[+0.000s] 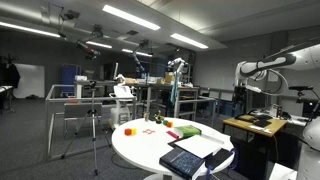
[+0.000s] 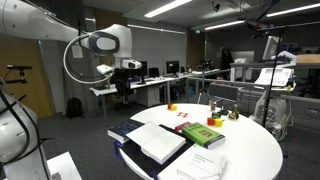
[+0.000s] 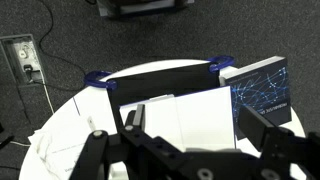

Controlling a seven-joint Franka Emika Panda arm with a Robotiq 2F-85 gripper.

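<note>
My gripper stands open in the wrist view, its dark fingers wide apart and nothing visible between them. Below it lies a black case [image 3: 190,78] with white panels [image 3: 208,118] and a blue loop at each upper corner. To its right is a thick dark book [image 3: 262,86] with a blue pattern on the cover. In exterior view 2 the gripper [image 2: 103,69] hangs at the left, above table height and clear of the objects. The white panels [image 2: 158,141] and a green box [image 2: 201,135] rest on the round white table [image 2: 262,150].
Small red and yellow items [image 1: 128,131] sit toward the table's far side. Desks with monitors stand behind the arm in exterior view 2. A floor socket and cables [image 3: 30,62] lie beside the table. The table's outer part in exterior view 2 is bare.
</note>
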